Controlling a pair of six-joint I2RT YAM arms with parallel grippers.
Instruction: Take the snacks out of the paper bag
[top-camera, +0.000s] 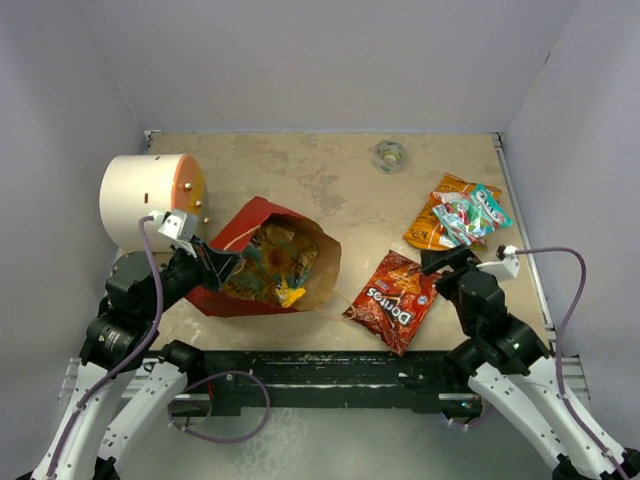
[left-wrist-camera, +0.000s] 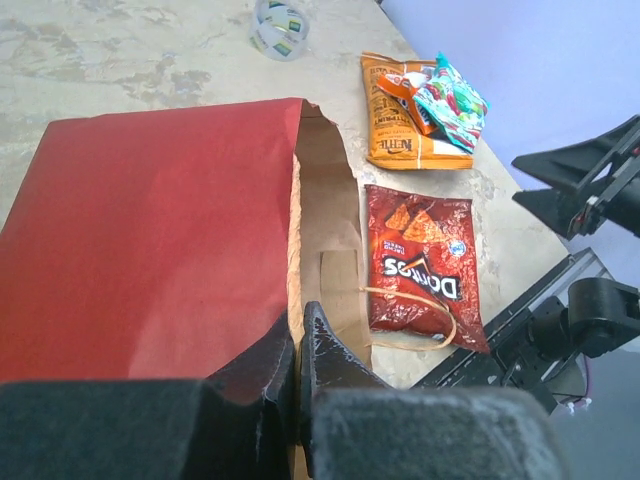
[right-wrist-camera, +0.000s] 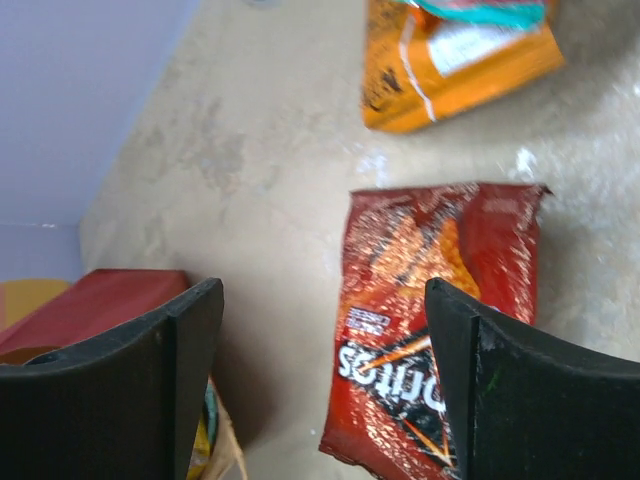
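The red paper bag lies open on the table with snacks inside. My left gripper is shut on the bag's edge, which runs between its fingers in the left wrist view. A red Doritos bag lies flat right of the paper bag. An orange snack packet with a teal packet on it lies at the back right. My right gripper stands open above the Doritos, nothing between its fingers.
A cream cylinder stands at the left. A small clear round object sits at the back. The table's back middle is clear, with walls around.
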